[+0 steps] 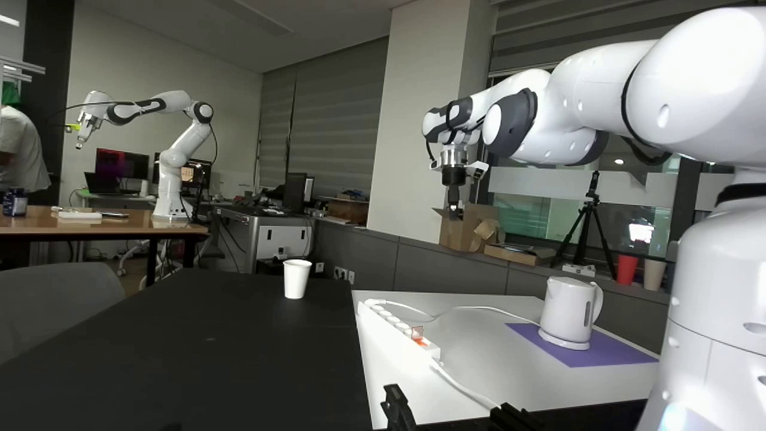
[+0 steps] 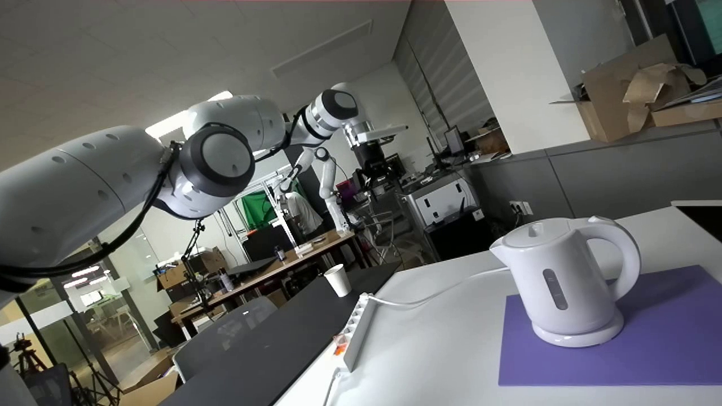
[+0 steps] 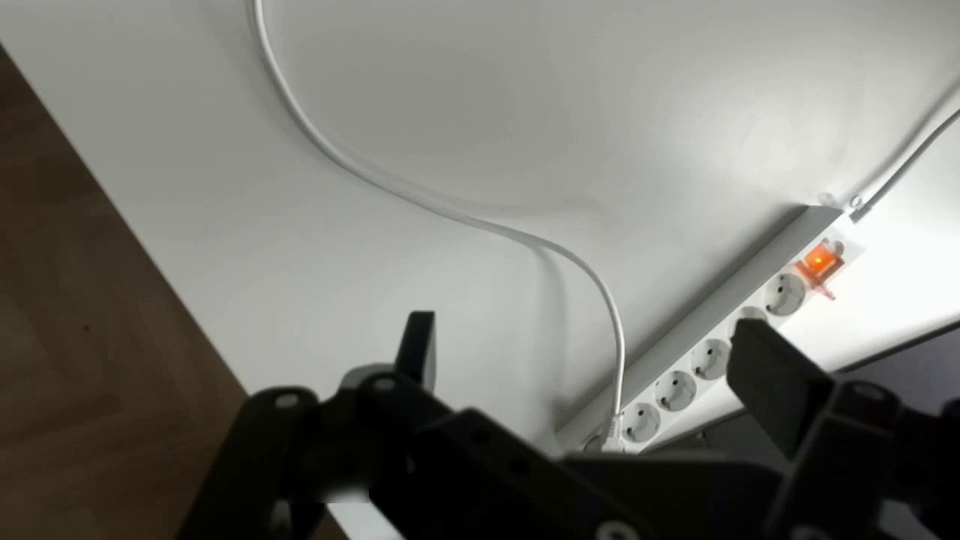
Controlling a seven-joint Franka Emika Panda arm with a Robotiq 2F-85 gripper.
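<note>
My gripper hangs high above the white table, its fingers open; in the wrist view nothing lies between its spread fingers. Below it, a white power strip runs along the table edge, with its switch glowing orange and a white plug in the end socket. A white kettle stands upright on a purple mat, and its cable leads to the strip. On the black table, a white paper cup stands upright.
The black table adjoins the white table and is clear apart from the cup. Cardboard boxes, a tripod and a red cup stand on the ledge behind. Another robot arm is far off.
</note>
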